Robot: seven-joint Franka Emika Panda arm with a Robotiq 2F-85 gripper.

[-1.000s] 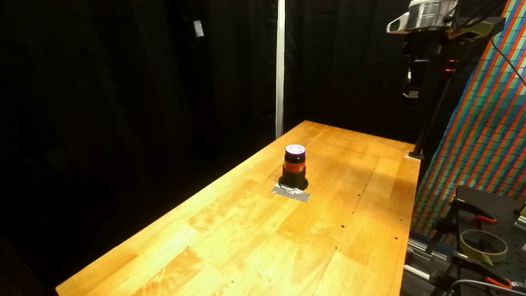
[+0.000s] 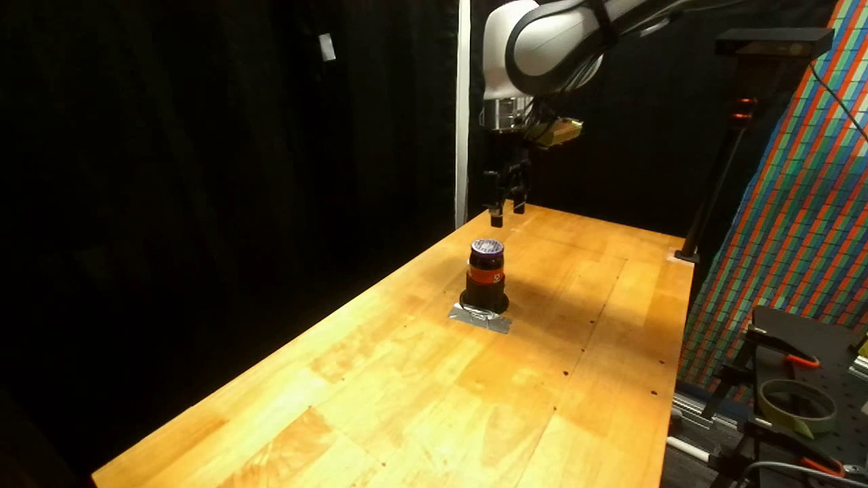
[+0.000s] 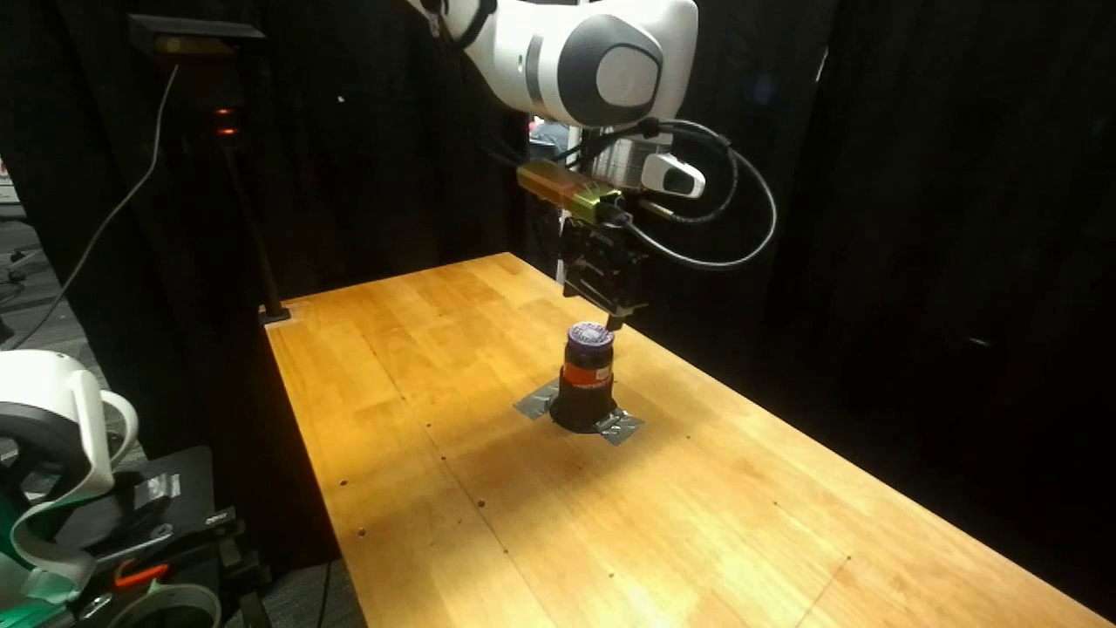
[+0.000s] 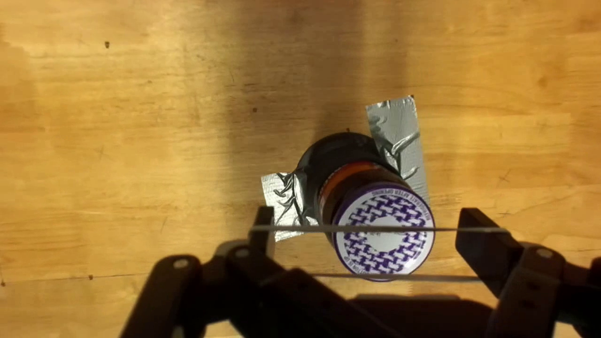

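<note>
A dark jar (image 2: 486,272) with an orange label stands upright in a black round holder (image 3: 581,408) on the wooden table. Its white and purple patterned lid (image 4: 385,253) faces up. Silver tape (image 4: 401,138) fixes the holder to the tabletop on two sides. Above the jar hangs my gripper (image 2: 508,218), open, fingers pointing down, apart from the lid. From the wrist camera the lid appears between the two fingers, with thin bands crossing the picture in front of it. Nothing is held.
Bare wood surrounds the holder on the table (image 2: 390,366). A dark post (image 2: 716,187) with a box on top rises at the table's far corner. Beside the table, a black side cart (image 2: 822,350) carries clamps and a tape roll (image 2: 795,405).
The arm has swung left in exterior view 1, from beside the post at the far right to above the jar, and come lower. The jar and holder have not moved.
</note>
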